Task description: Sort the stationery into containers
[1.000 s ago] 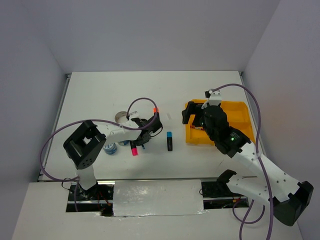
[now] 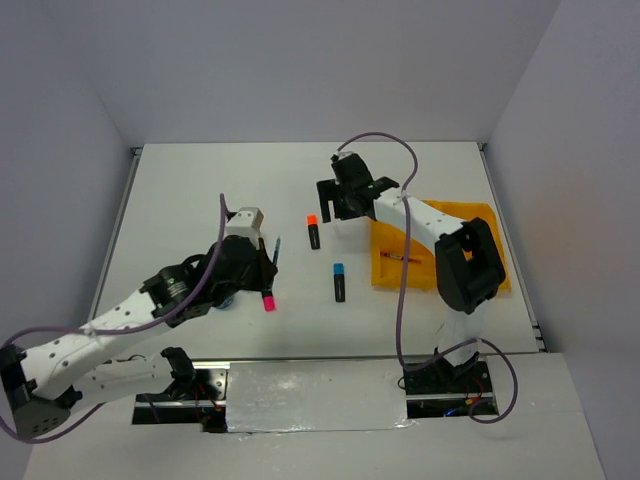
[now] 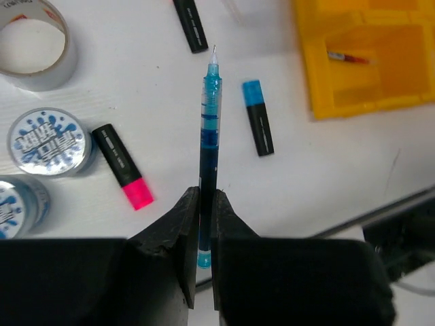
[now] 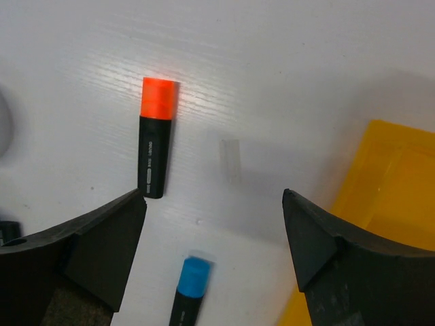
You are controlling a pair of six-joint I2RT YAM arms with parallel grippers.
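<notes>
My left gripper is shut on a blue pen [image 3: 209, 122], held upright in its view above the table. My right gripper is open, over the table left of the yellow container [image 4: 377, 146], near an orange-capped marker [image 4: 155, 136] and a blue-capped marker [image 4: 194, 282]. A pink-capped marker [image 3: 122, 163] lies beside two blue-patterned tins [image 3: 47, 141] in the left wrist view. A small red pen [image 3: 343, 57] lies inside the container.
A tape roll [image 3: 51, 68] sits at the left of the left wrist view. The back of the table [image 2: 230, 170] is clear.
The left arm has lifted with the blue pen and drawn toward the front left. The right arm has swung left and back, away from over the yellow container.
</notes>
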